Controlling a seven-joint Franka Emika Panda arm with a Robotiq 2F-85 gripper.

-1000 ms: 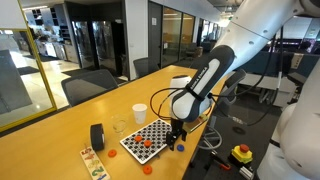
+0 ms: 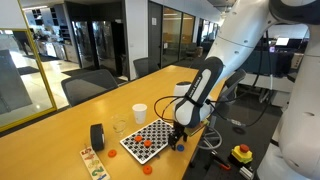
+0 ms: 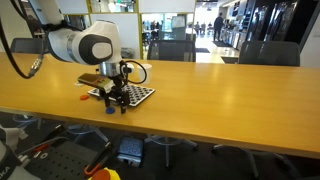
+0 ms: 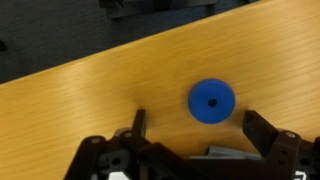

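A round blue piece [image 4: 211,101] lies flat on the wooden table near its edge, with a small dark mark at its middle. In the wrist view it sits between the spread fingers of my open gripper, closer to the right finger and a little beyond the tips. From the side, the gripper [image 2: 177,142] is low over the table, right by the blue piece [image 2: 180,149]. In the second exterior view the blue piece [image 3: 109,110] shows just beside the fingers. Whether a finger touches it, I cannot tell.
A checkered board [image 2: 157,134] bearing red-orange pieces lies behind the gripper. Loose red pieces [image 2: 147,170] lie nearby. A white cup [image 2: 139,110], a clear glass [image 2: 118,125] and a black object [image 2: 97,137] stand farther off. The table's long far stretch [image 3: 220,95] is clear.
My gripper has shifted slightly towards the blue piece and the table edge. The blue piece and the board stay where they were.
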